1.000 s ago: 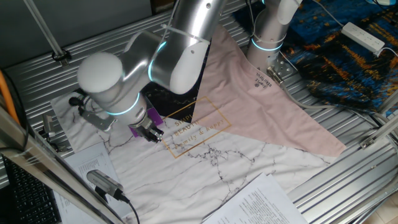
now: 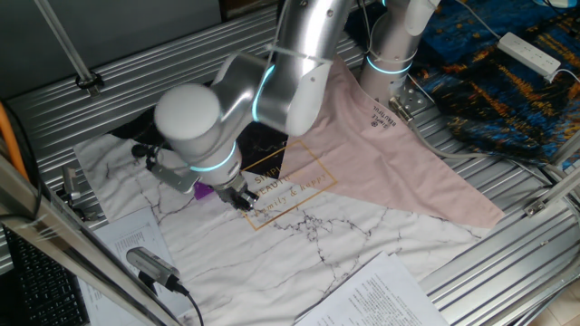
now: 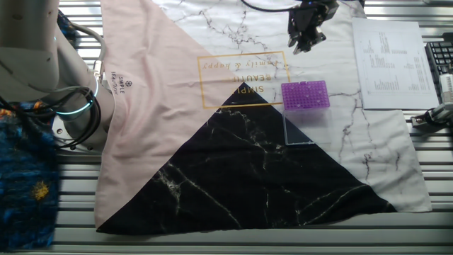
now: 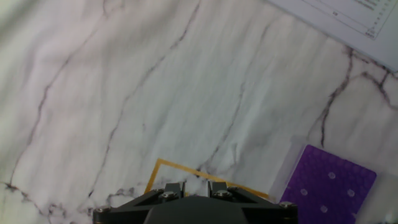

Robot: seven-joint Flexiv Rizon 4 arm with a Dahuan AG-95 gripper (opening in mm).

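My gripper [image 2: 246, 205] hangs over the white marble part of the cloth, near the gold-framed lettering. In the wrist view a narrow gap shows between its fingertips, with nothing held there. A purple perforated rack [image 3: 306, 95] lies beside a clear plastic box or lid [image 3: 308, 132]; whether they are joined cannot be told. The gripper [image 3: 304, 47] is apart from the rack, on its white-cloth side. At lower right in the wrist view the purple rack [image 4: 329, 186] shows partly, while the arm hides most of it in exterior view 1.
The pink, black and white cloth [image 3: 205, 170] covers the slatted metal table. Printed sheets [image 2: 376, 294] lie at its near edge, with another sheet [image 3: 396, 67] close to a keyboard [image 2: 36, 281]. A camera on a stand [image 2: 152, 264] and metal posts flank the area.
In exterior view 1 the arm and gripper have moved to the right, away from the purple rack. The rack, cloth and papers appear to have stayed in place.
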